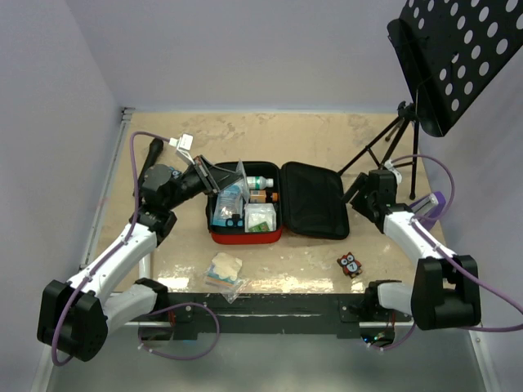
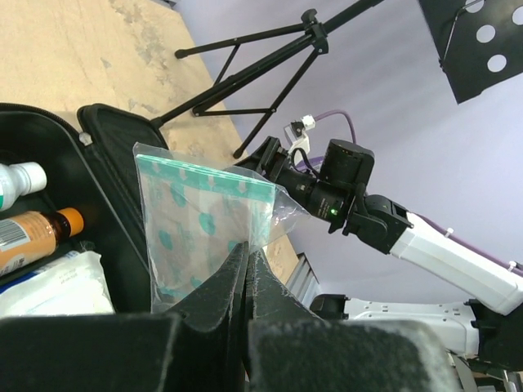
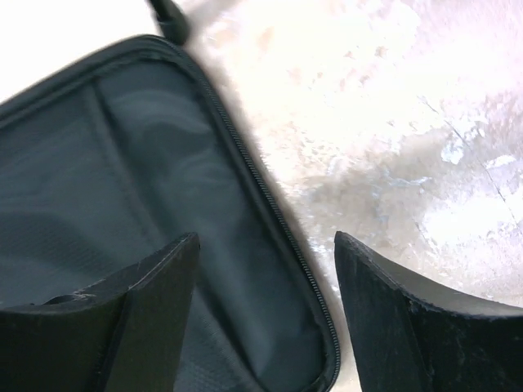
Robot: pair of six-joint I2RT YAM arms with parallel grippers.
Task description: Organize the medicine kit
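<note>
The open medicine kit, a black case with a red outside point(image 1: 246, 238), lies on the table with its black lid point(image 1: 315, 202) folded out to the right. Inside are a white bottle point(image 1: 260, 183), an orange bottle point(image 1: 263, 197), a clear pack with blue contents point(image 1: 228, 208) and a white packet point(image 1: 260, 217). My left gripper is shut on the lower corner of a thin clear packet with teal patterns point(image 2: 204, 212), which stands upright over the case. Open and empty, my right gripper hovers over the lid's right edge.
A bagged beige item point(image 1: 224, 268) and a small red-and-black owl-like item point(image 1: 350, 265) lie on the front table. Black stand legs point(image 1: 372, 147) rise behind the lid. A purple object point(image 1: 428, 206) is at the right edge.
</note>
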